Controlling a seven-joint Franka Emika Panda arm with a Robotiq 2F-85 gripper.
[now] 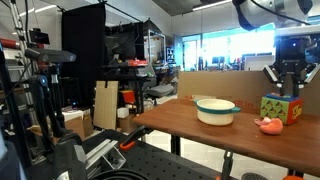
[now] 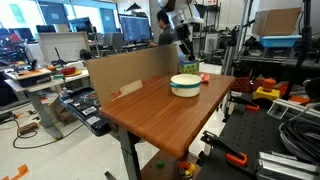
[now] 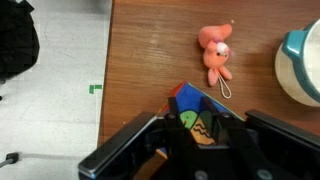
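A multicoloured box [image 1: 281,108] with green, yellow, red and blue faces stands at the right end of the wooden table [image 1: 185,122]. Just above it hangs my gripper [image 1: 292,82], its fingers parted and nothing seen held between them. From the wrist, the box [image 3: 197,112] shows below the dark fingers, which cover part of it. A pink-orange soft toy [image 3: 214,55] with a thin loop lies on the table near the box. The white bowl [image 1: 216,112] with a green rim sits farther left; only its edge enters the wrist view.
Behind the table runs a brown panel [image 2: 130,75]. The near part of the tabletop [image 2: 165,120] is bare in the second exterior view. A dark cloth or bag [image 3: 18,40] lies off the table's edge.
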